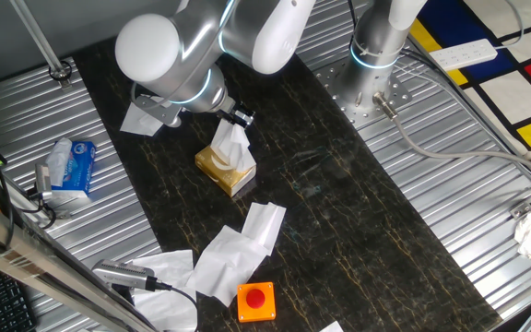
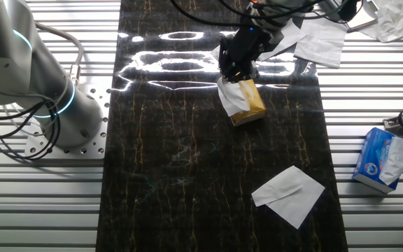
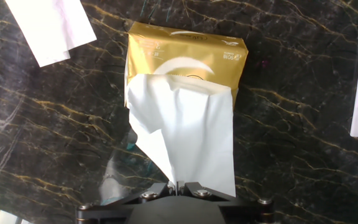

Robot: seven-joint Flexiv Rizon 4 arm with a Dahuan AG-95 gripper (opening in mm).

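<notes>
A gold tissue pack (image 1: 230,177) lies on the dark marbled board, with a white tissue (image 1: 233,140) rising out of its top. In the wrist view the pack (image 3: 191,53) is at upper centre, and the tissue (image 3: 197,137) stretches from its opening down to my fingertips. My gripper is shut on the tissue's free end, close above and beside the pack. The tissue's lower end is still inside the pack. In exterior view 2 the gripper (image 2: 234,75) is dark against glare, so its fingers are hard to make out there.
Loose white tissues (image 1: 229,263) lie on the board near an orange box with a red button (image 1: 256,299). Another tissue (image 2: 290,196) lies apart. A blue tissue pack (image 1: 74,168) sits on the metal slats. Bare board extends toward the robot base (image 1: 369,83).
</notes>
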